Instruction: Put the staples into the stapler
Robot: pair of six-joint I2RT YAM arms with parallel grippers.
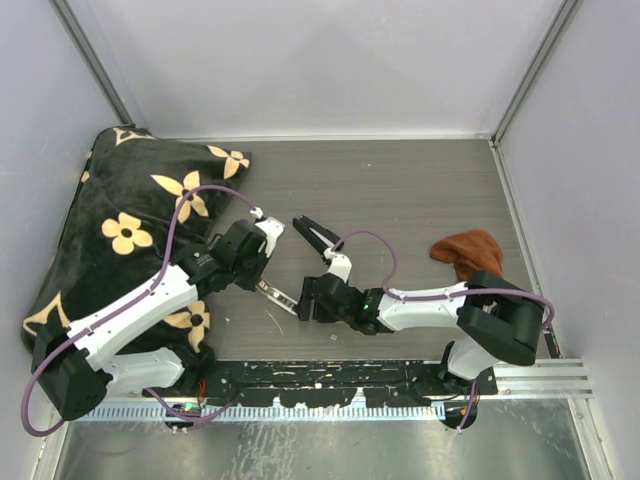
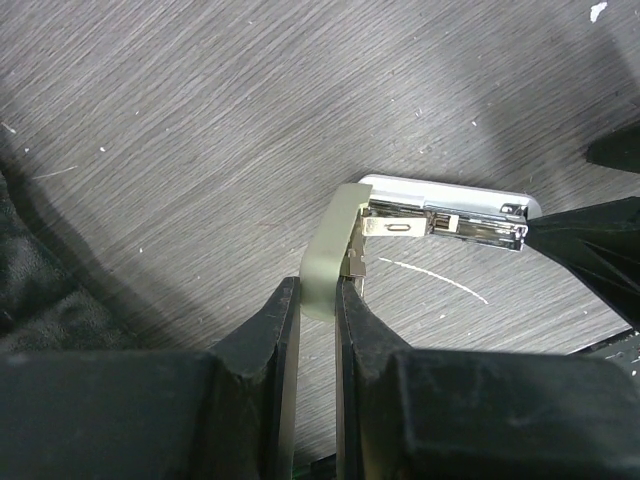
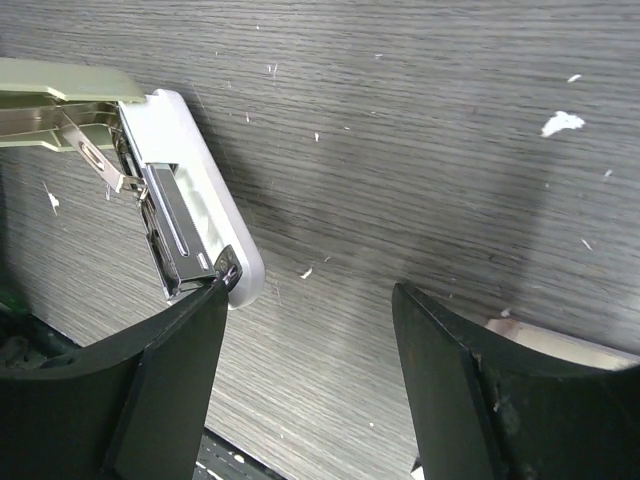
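Observation:
A stapler [image 2: 440,195] with a white base and a pale green lid [image 2: 325,250] lies on the table, folded wide open. My left gripper is shut on that lid, its two fingers either side of it. The metal magazine [image 3: 180,230] lies exposed along the base; whether staples are inside I cannot tell. My right gripper stands open at the base's far end from the hinge. Its left finger [image 3: 190,340] overlaps the stapler's tip, while the gap between the fingers shows only bare table.
A pale box-like item [image 3: 560,345] lies by the right gripper's other finger. Behind the grippers is a long black object [image 1: 315,235]. Brown cloth [image 1: 470,252] sits at the right, a dark flowered cushion [image 1: 125,235] at the left. The back of the table is clear.

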